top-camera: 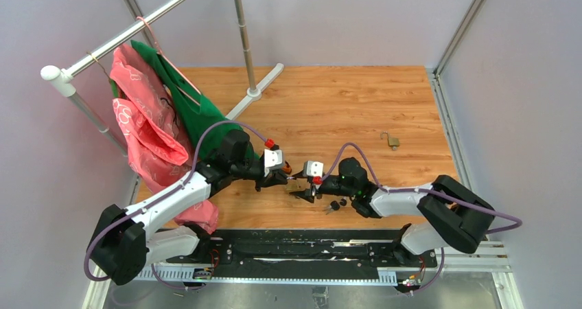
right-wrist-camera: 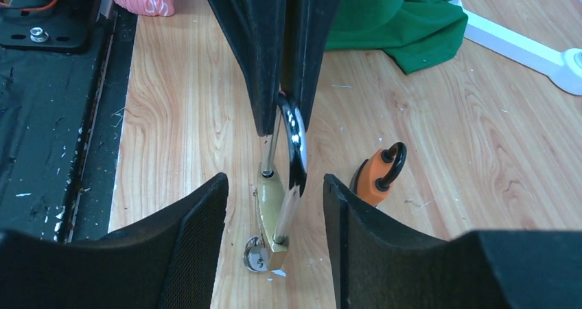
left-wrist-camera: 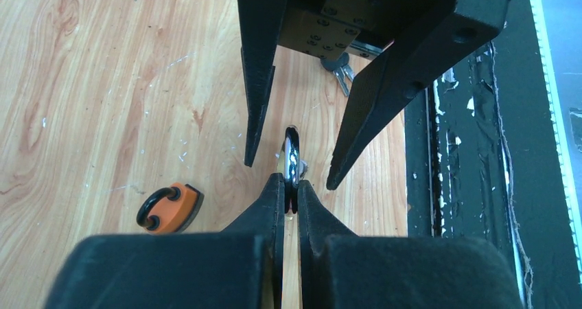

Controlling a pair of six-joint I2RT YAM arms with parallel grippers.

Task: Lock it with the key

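A brass padlock hangs over the table by its silver shackle. My left gripper is shut on that shackle. Both shackle legs reach the lock body. A round silver piece, which looks like a key head, shows at the body's lower edge; how deep it sits cannot be told. My right gripper stands open, its fingers spread on either side of the padlock and apart from it. In the left wrist view, the gripper's own fingers hide most of the body.
An orange padlock lies on the table near the hanging lock. Loose keys lie beneath the right arm. Another brass padlock rests at the right. Clothes hang on a rack at left. The table's back middle is clear.
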